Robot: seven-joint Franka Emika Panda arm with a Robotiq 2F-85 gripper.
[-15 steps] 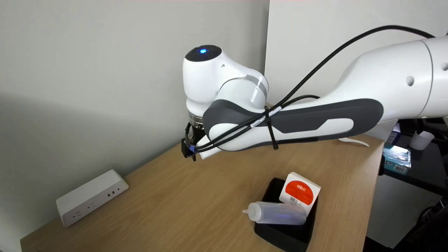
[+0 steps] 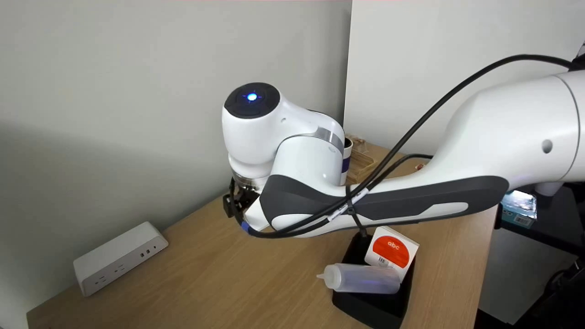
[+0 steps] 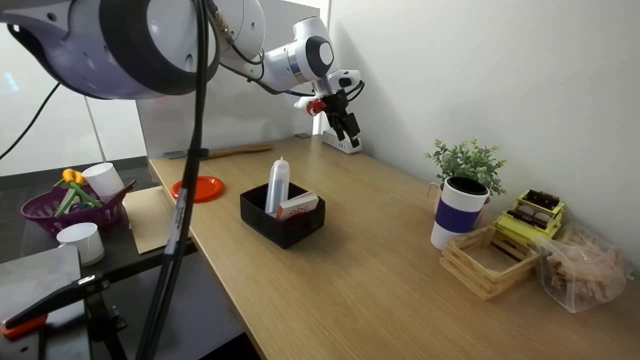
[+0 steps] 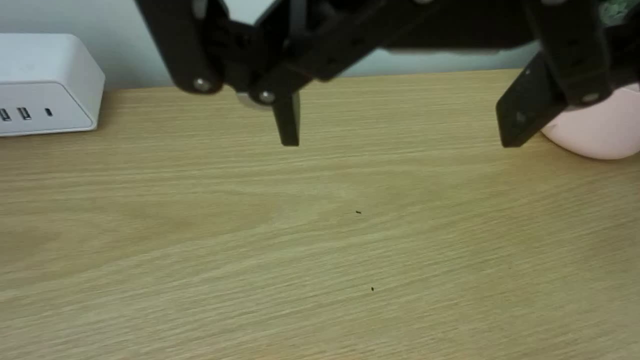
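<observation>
My gripper is open in the wrist view, its two fingers far apart with only bare wood beneath and between them. In the second exterior view the gripper (image 3: 354, 143) hangs over the far end of the table near the wall. The arm mostly hides it in the first exterior view. A black bin (image 3: 264, 224) stands well away from it, holding a clear squeeze bottle (image 3: 277, 186) and a white box with a red "abc" label (image 3: 298, 206). By the wall lies a white power strip (image 2: 120, 257), left of the fingers in the wrist view.
Along the wall stand a white and blue cup (image 3: 459, 213), a leafy plant (image 3: 468, 161), a wooden crate (image 3: 489, 270), a yellow crate (image 3: 531, 216) and a bag of wooden pieces (image 3: 582, 270). A red plate (image 3: 207, 188) sits near the table edge. The middle of the table is clear.
The arm has come lower and moved slightly left in the first exterior view, uncovering part of the cup and wooden crate behind it. The bin and its contents have stayed put.
</observation>
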